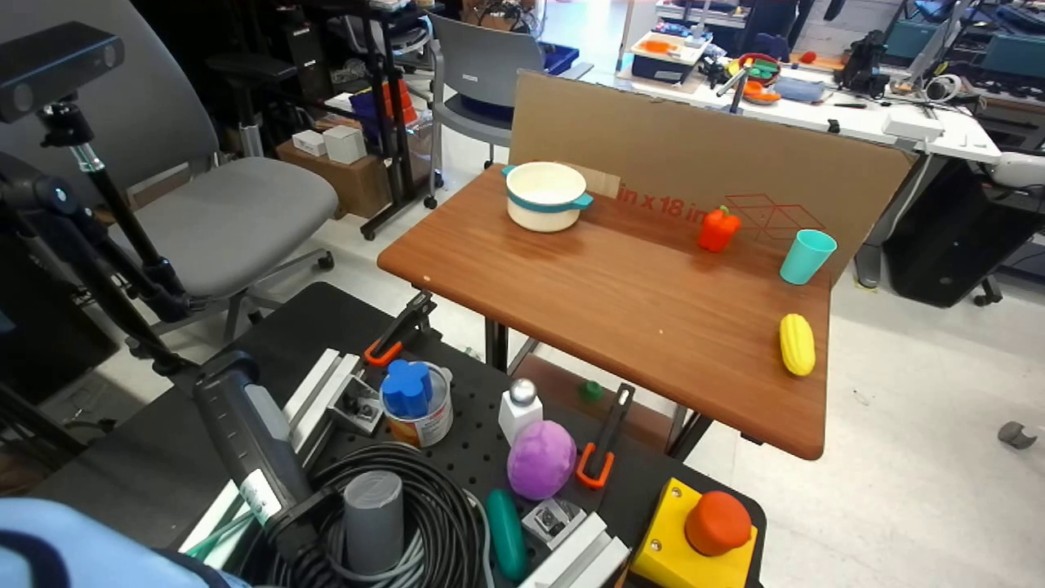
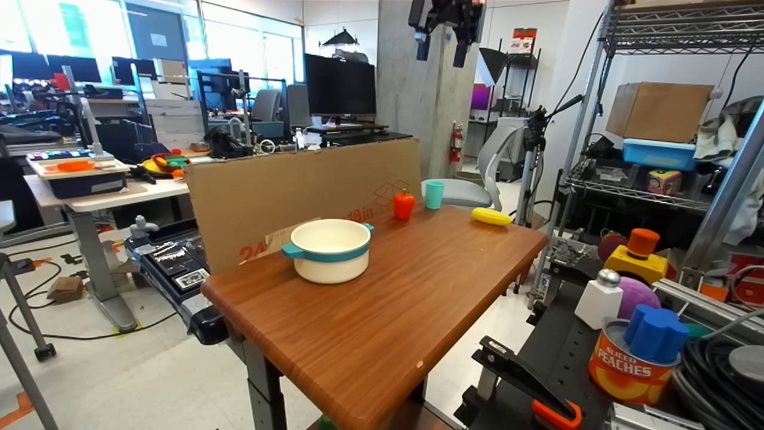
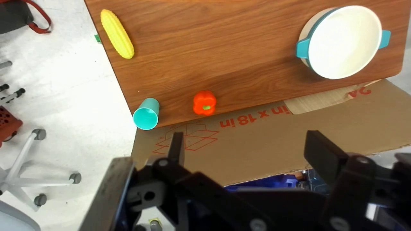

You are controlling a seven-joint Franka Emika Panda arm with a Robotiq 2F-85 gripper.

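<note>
On the brown wooden table stands a white pot with a teal band and handles, its inside empty in the wrist view. An orange-red pepper sits near the cardboard side, and a teal cup stands close by at the table's end. A yellow corn cob lies by that same end. High above the table, my gripper is open, its two dark fingers spread. In the wrist view the gripper has nothing between its fingers and is clear of every object.
A cardboard panel rises along the table's far edge. A black cart in front carries a purple ball, a peach can, clamps and cables. The table's middle is bare.
</note>
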